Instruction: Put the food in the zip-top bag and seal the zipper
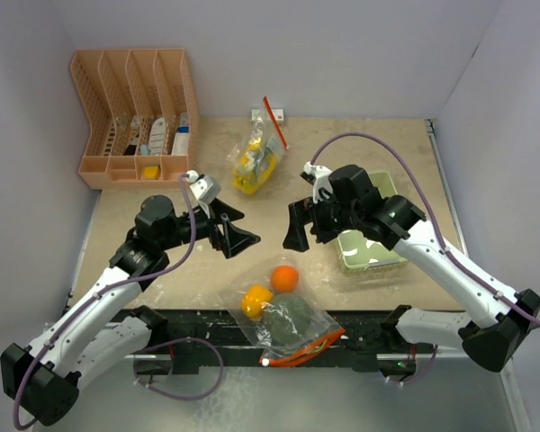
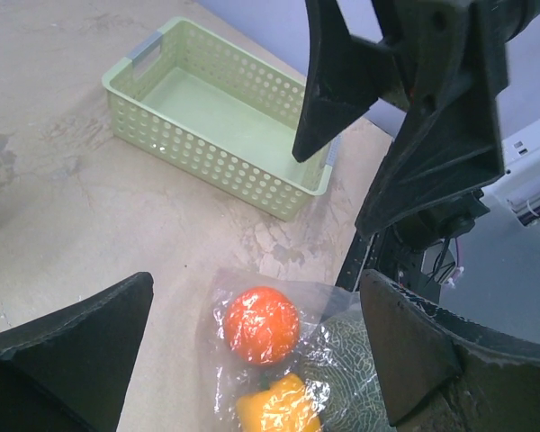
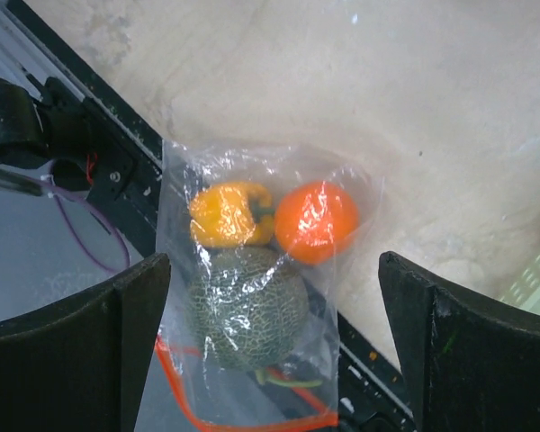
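Note:
A clear bag (image 3: 184, 355) with a red zip edge lies near the front of the table, its zipper end overhanging the dark front rail. It holds an orange round food (image 1: 284, 278), a yellow pepper (image 1: 255, 302) and a netted green melon (image 3: 247, 308). My left gripper (image 1: 229, 234) is open above and behind the bag. My right gripper (image 1: 301, 225) is also open, above the table behind the bag, its fingers pointing down toward it in the right wrist view.
A pale green basket (image 2: 198, 153) stands at the right under my right arm. A second bag (image 1: 252, 171) with yellow contents lies at the back, beside a peach organizer (image 1: 99, 171) at back left. The centre surface is clear.

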